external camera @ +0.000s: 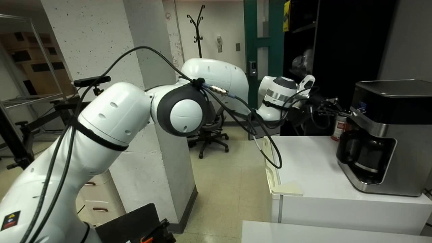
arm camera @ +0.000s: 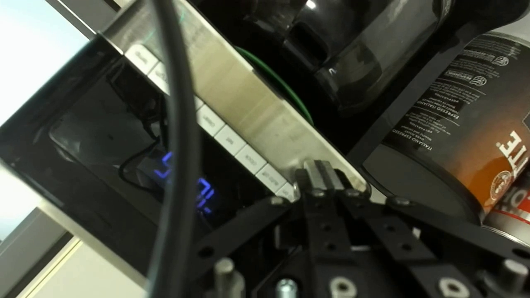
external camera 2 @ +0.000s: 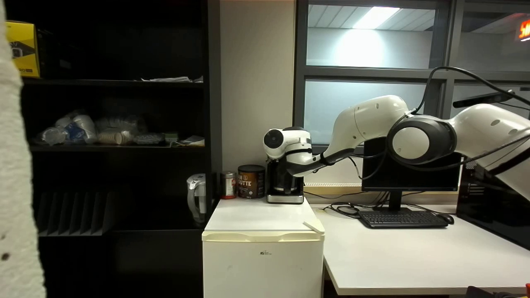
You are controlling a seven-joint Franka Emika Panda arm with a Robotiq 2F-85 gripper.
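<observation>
A steel-and-black coffee maker [external camera: 409, 158] stands upright on the white fridge top [external camera: 307, 162], its glass carafe [external camera: 370, 156] inside. In the wrist view, blue digits glow on its dark display [arm camera: 114, 144], above a row of pale buttons [arm camera: 233, 140]. My gripper is shut, with nothing showing between its fingers. Its tips lie against the steel strip at the end of that row, right beside the last button [arm camera: 286, 191]. Whether they press that button I cannot tell, as the fingers partly cover it. From the second exterior view, the arm hides the gripper.
A brown coffee tin [external camera 2: 251, 181] and a smaller red-and-silver can [external camera 2: 228, 184] stand close beside the coffee maker. My own cable crosses the wrist view. The front of the fridge top is clear. To the right, a desk holds a monitor and a keyboard [external camera 2: 403, 218].
</observation>
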